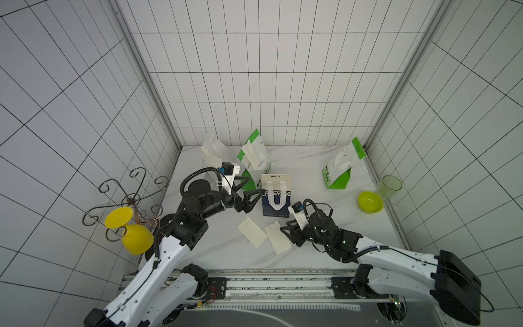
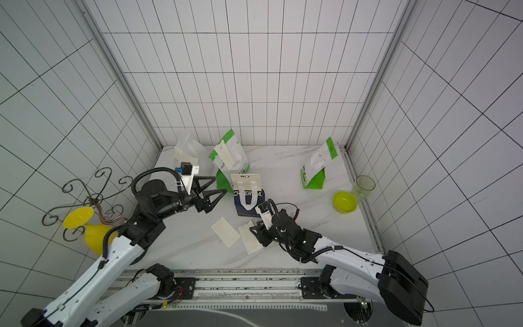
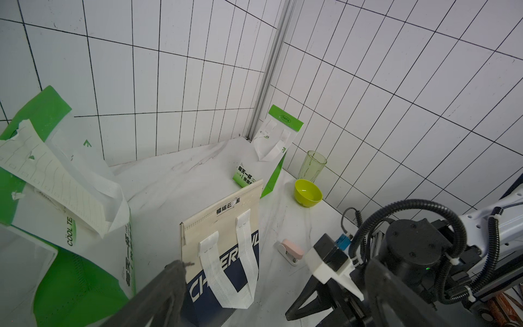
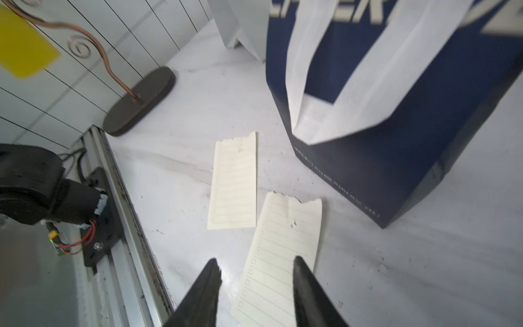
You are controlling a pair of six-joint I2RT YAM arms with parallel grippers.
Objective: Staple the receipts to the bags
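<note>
My right gripper is part open above a lined receipt, nothing between its fingers. A second receipt lies left of it. The navy-and-cream bag stands behind them with white straps. My left gripper is open, raised beside that bag, empty. Green-and-white bags stand at the back left and right; slips of paper rest on the left one. A pink stapler lies on the table right of the navy bag.
A yellow-green bowl and glass stand at the right. A metal stand with yellow pieces is at the far left. The table's front edge is close below the receipts.
</note>
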